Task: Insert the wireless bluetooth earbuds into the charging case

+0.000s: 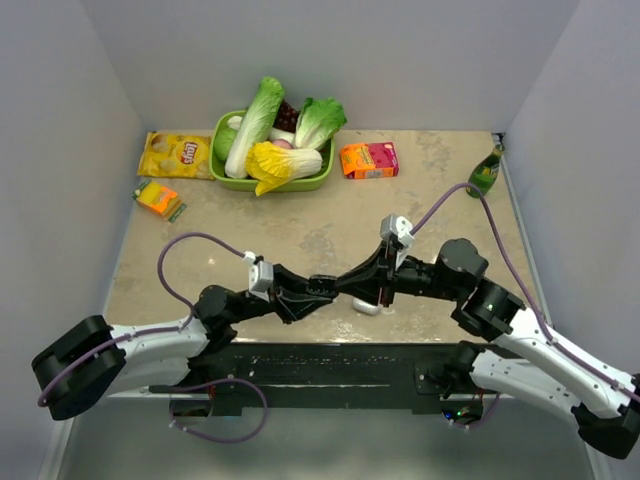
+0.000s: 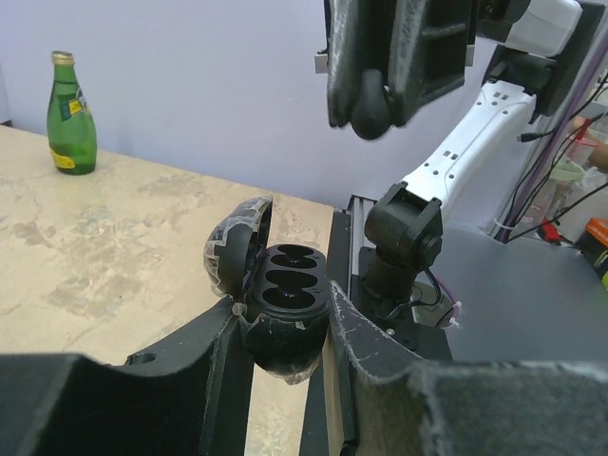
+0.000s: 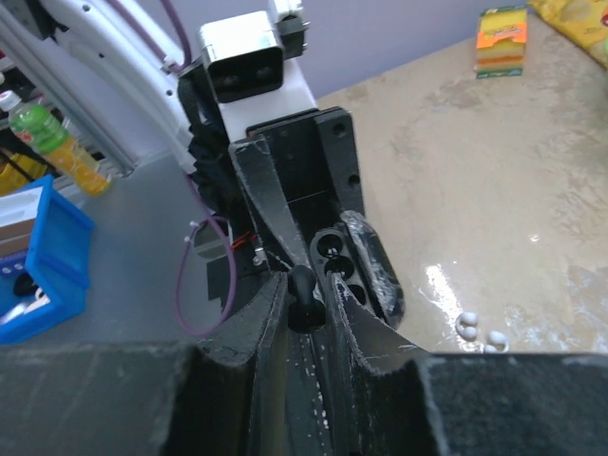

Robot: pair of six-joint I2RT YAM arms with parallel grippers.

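Note:
My left gripper is shut on a black charging case (image 2: 293, 350), whose lid (image 2: 231, 249) stands open. The case's dark round slots face up and look empty. A black earbud (image 3: 303, 306) sits between the fingertips of my right gripper, which is shut on it. In the left wrist view that earbud hangs above the case and off to the right, apart from it. From the top view, both grippers nearly meet over the front middle of the table, and the right one partly covers the case (image 1: 322, 285).
A small white object (image 1: 366, 306) lies on the table just under my right gripper. Toward the back are a green basket (image 1: 330, 165) of vegetables, a chips bag (image 1: 175, 156), two small boxes and a green bottle (image 1: 484, 172). The table's middle is clear.

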